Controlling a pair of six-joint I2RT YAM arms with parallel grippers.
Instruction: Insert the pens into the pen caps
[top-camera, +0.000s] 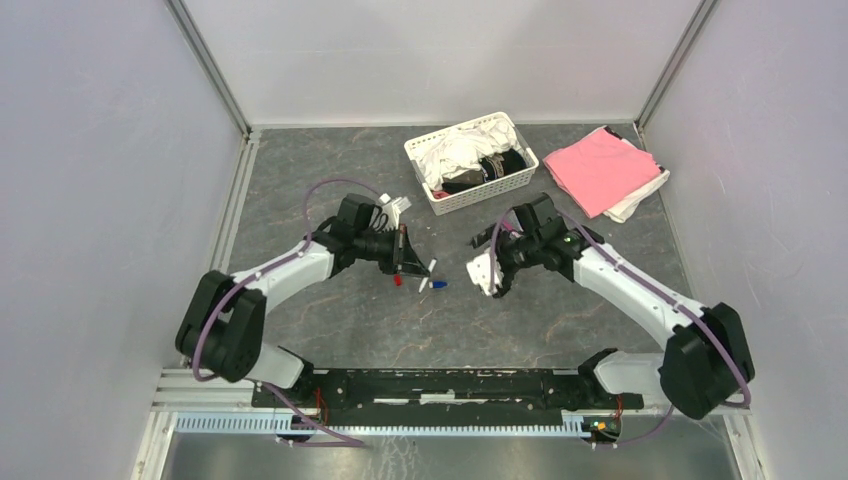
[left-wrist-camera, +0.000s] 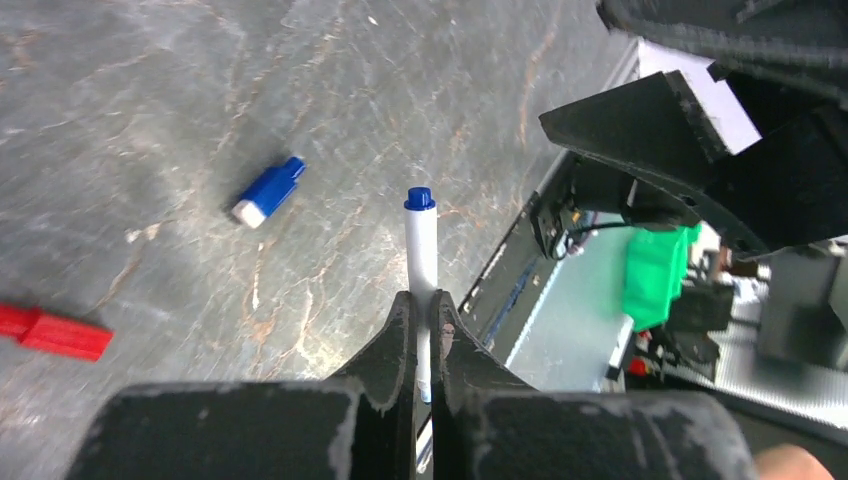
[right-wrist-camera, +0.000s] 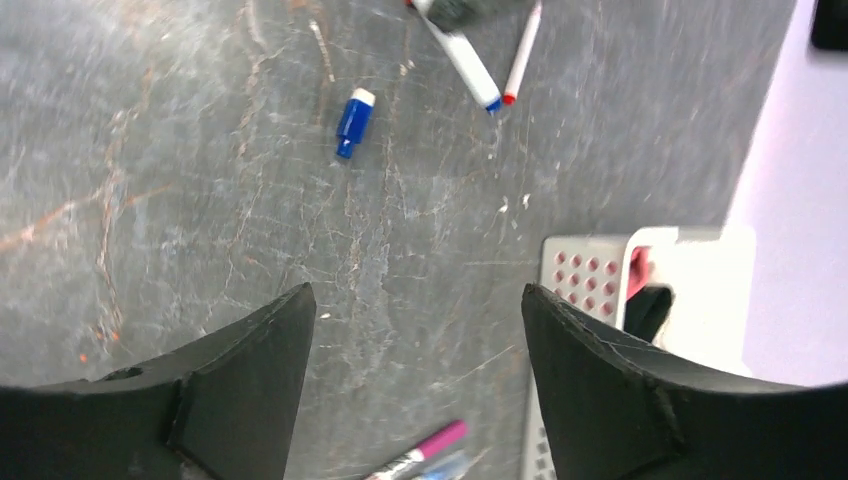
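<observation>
My left gripper is shut on a white pen (left-wrist-camera: 421, 245) with a blue end pointing away from the fingers. A blue cap (left-wrist-camera: 268, 191) lies on the table beside that pen; in the top view the cap (top-camera: 438, 285) sits just in front of the left gripper. Farther left rests a red cap (left-wrist-camera: 62, 332). My right gripper stands open, empty between its fingers, to the right of the blue cap and apart from it. Another thin pen with a red end (right-wrist-camera: 523, 55) shows in the right wrist view.
A white basket (top-camera: 490, 190) of cloths stands at the back. Pink cloth (top-camera: 608, 170) lies at the back right. A magenta-ended pen (right-wrist-camera: 418, 452) is partly cut off in the right wrist view. The table's front middle is clear.
</observation>
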